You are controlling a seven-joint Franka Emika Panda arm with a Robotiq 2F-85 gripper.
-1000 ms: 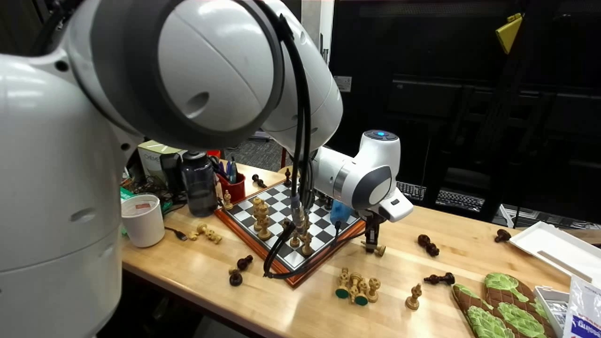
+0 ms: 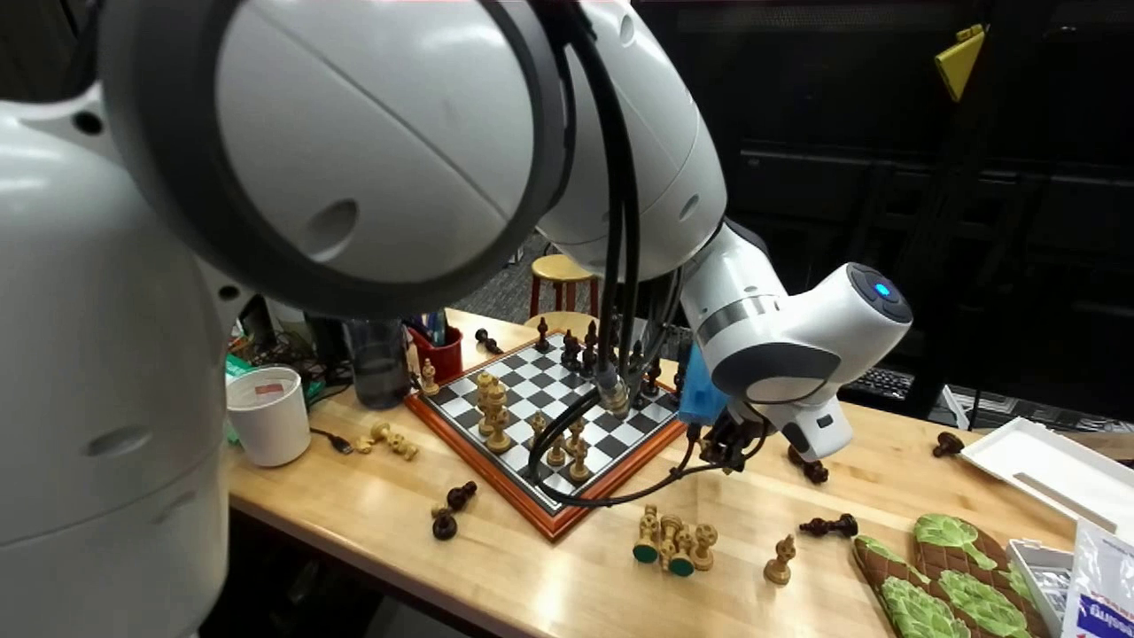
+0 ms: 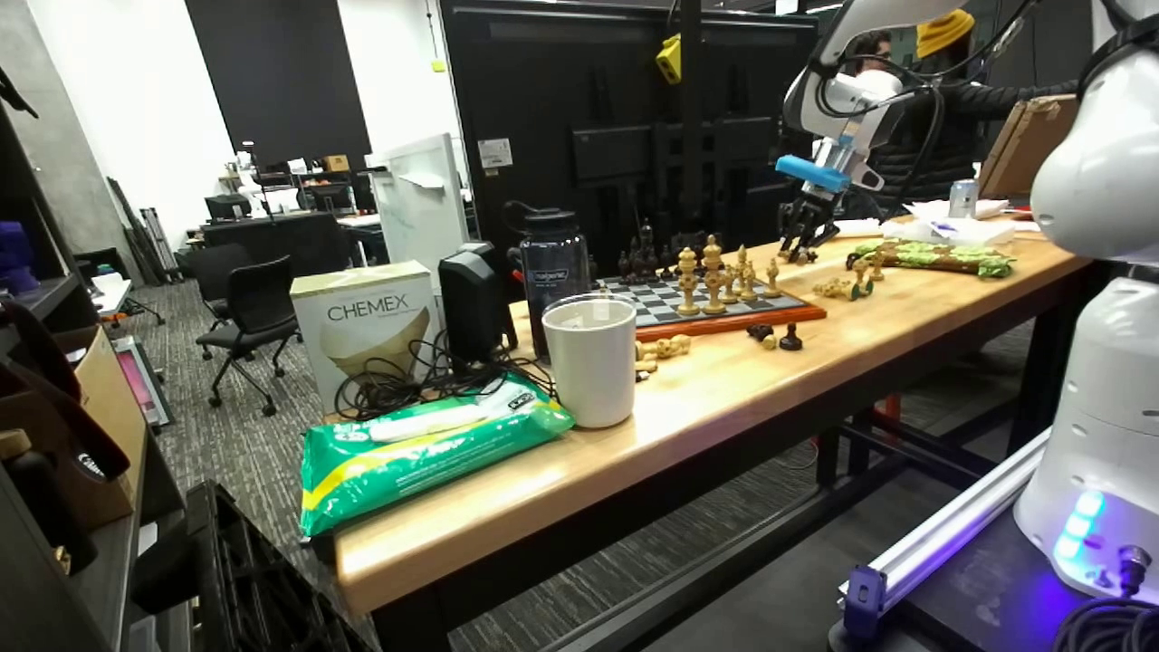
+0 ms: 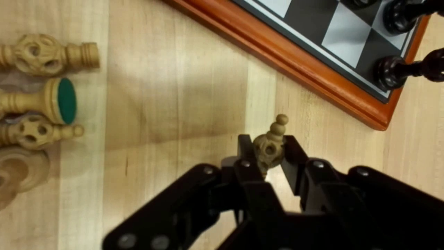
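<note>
My black gripper is shut on a light wooden chess piece (image 4: 270,146), its beaded tip pointing away between the fingers, in the wrist view. The piece's lower part is hidden by the fingers. Beyond it lies the chessboard (image 4: 291,75) with a reddish-brown wooden frame, and dark pieces (image 4: 395,71) stand at its corner. Exterior view 1 has the gripper (image 2: 728,455) over the table to the right of the board. On the board in exterior view 2, several light pieces (image 3: 713,277) stand upright.
Several light pieces (image 2: 671,540) lie bunched before the board, with one light piece (image 2: 781,560) upright to their right. Dark pieces (image 2: 829,525) lie scattered about. A patterned mitt (image 2: 946,579) and a white tray (image 2: 1052,468) occupy the right. A white cup (image 2: 267,420) stands left.
The arm has swung right, and the hand has tilted and risen from the tabletop. The light piece near the fingers earlier is no longer at that spot on the table.
</note>
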